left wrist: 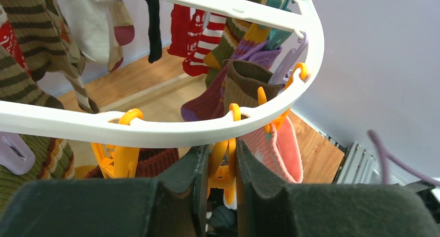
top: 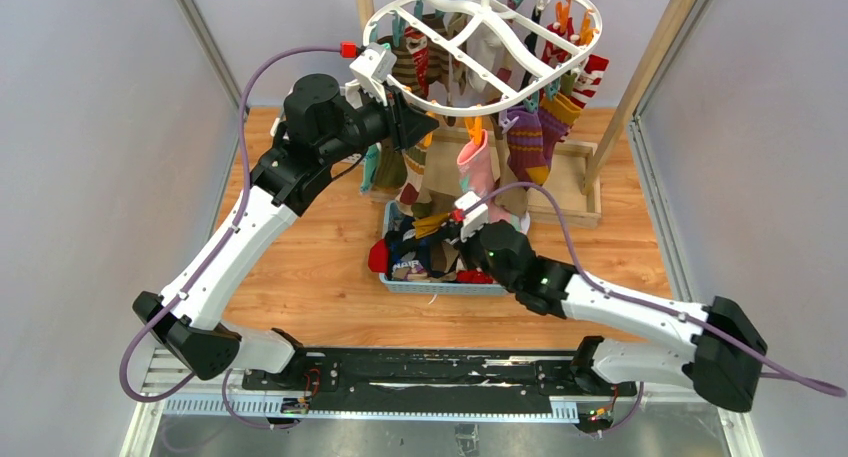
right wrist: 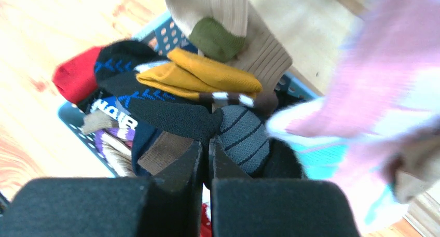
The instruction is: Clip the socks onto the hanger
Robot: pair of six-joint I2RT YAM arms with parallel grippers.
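The white hanger (top: 484,15) carries many clipped socks. On its near rim my left gripper is shut on an orange clip (left wrist: 223,153); no sock shows in that clip's jaws, though its lower end is partly hidden. Low over the blue basket (top: 445,288), my right gripper is shut, and a dark navy sock (right wrist: 179,115) gathers between its fingertips. More socks lie in the basket, among them a mustard sock (right wrist: 207,73).
A pink sock (top: 478,167) hangs from an orange clip close to the right arm and blurs across the right wrist view. Wooden trays (top: 572,215) stand behind the basket. Floor is free on both sides of the basket.
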